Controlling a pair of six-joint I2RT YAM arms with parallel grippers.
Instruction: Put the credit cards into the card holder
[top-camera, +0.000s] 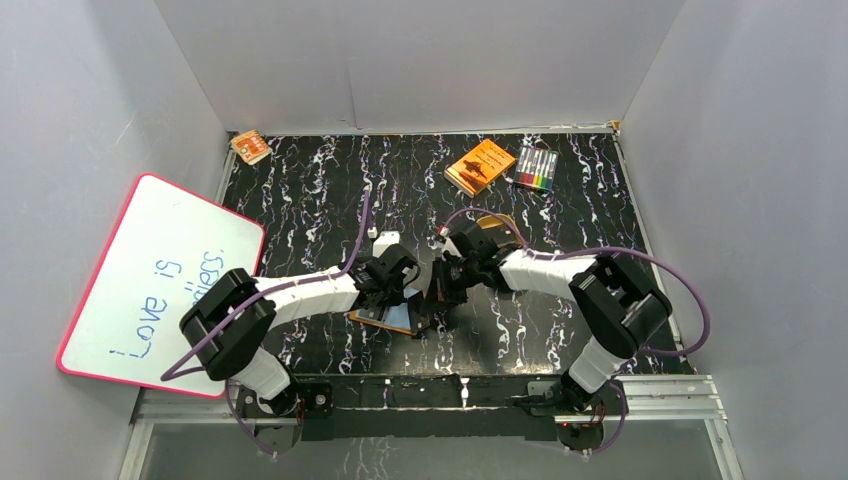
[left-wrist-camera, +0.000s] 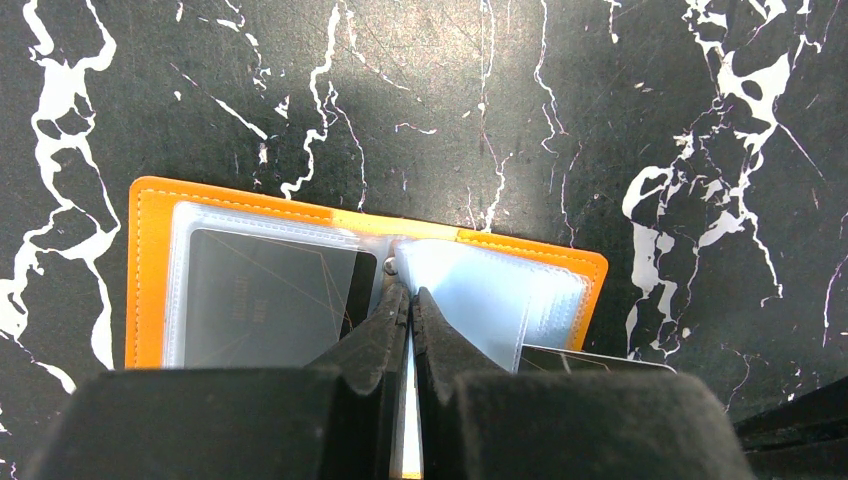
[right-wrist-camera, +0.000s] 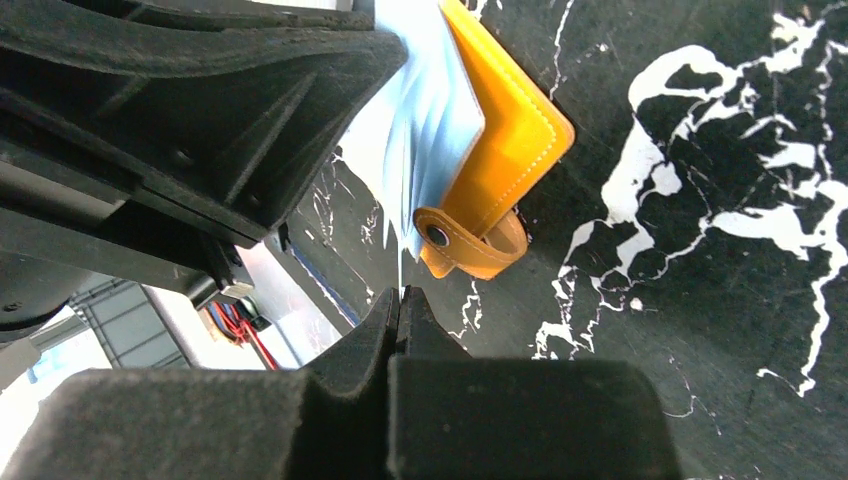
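The orange card holder (left-wrist-camera: 235, 192) lies spread on the table, its clear sleeves showing. A dark card sits in the left pocket (left-wrist-camera: 265, 300); pale blue sleeves (left-wrist-camera: 470, 285) cover the right side. My left gripper is shut at the inner edge of these sleeves, apparently pinching the plastic. In the right wrist view the sleeves fan out beside the holder's strap (right-wrist-camera: 465, 245). My right gripper is shut on a thin card (right-wrist-camera: 402, 268), seen edge-on there. From the left wrist view this dark card (left-wrist-camera: 590, 361) reaches the sleeves' lower right; whether it is inside one cannot be told.
An orange-edged item (top-camera: 497, 222) lies partly under the right arm. At the back are an orange book (top-camera: 480, 165), a pen set (top-camera: 536, 168) and a small orange packet (top-camera: 251, 147). A whiteboard (top-camera: 165, 285) leans at left. Both grippers stand close together.
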